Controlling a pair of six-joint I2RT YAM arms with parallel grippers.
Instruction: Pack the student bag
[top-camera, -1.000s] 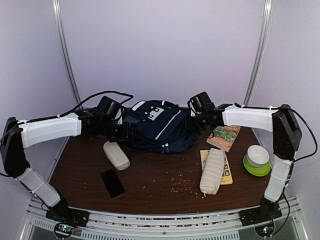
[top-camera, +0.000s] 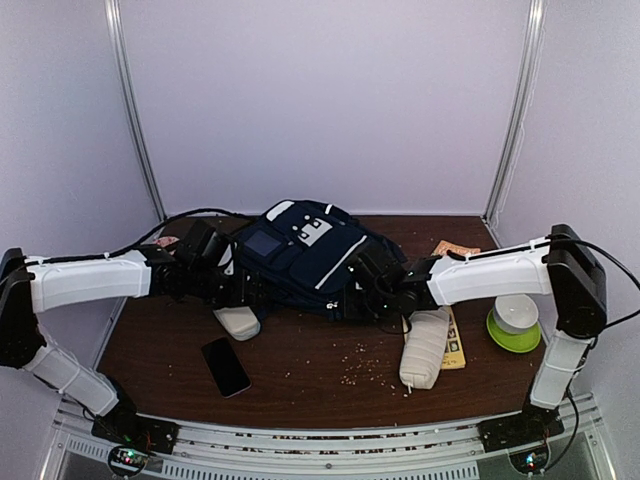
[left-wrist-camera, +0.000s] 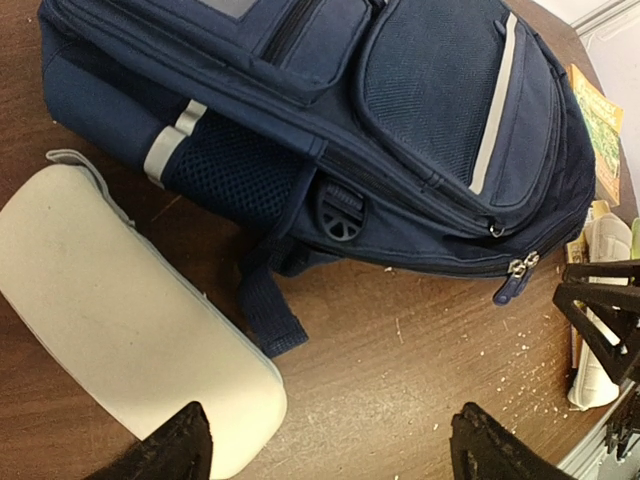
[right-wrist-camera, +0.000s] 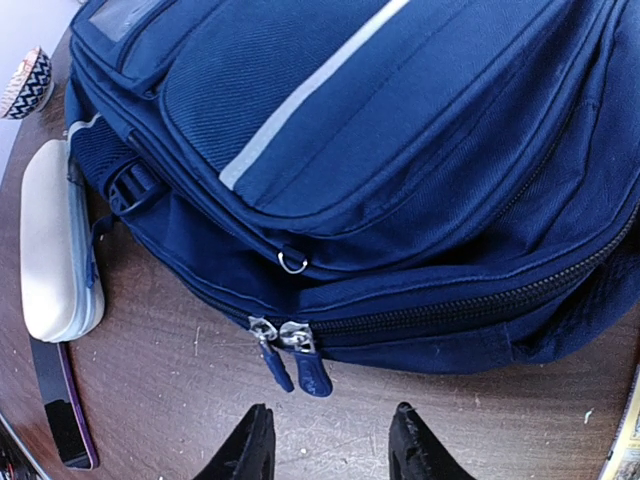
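Note:
A navy backpack (top-camera: 310, 250) lies front side up in the middle of the table, its two zipper pulls (right-wrist-camera: 295, 350) on the near lower edge. My left gripper stands open over a cream pencil case (left-wrist-camera: 130, 310), left of the bag. My right gripper is open just short of the zipper pulls, nothing between its fingers; it also shows in the left wrist view. On the right lie a padded cream pouch (top-camera: 425, 350) and a yellow book (top-camera: 453, 350), with an orange book (left-wrist-camera: 598, 120) further back. A phone (top-camera: 225, 367) lies at front left.
A white bowl (top-camera: 516, 309) on a green plate (top-camera: 510, 340) stands at the right. The front middle of the table holds only scattered small crumbs. Walls enclose the back and sides.
My right gripper has moved forward and left from the bag's upper right to its lower zipper edge. My left gripper has lowered slightly toward the front. The bag has shifted slightly.

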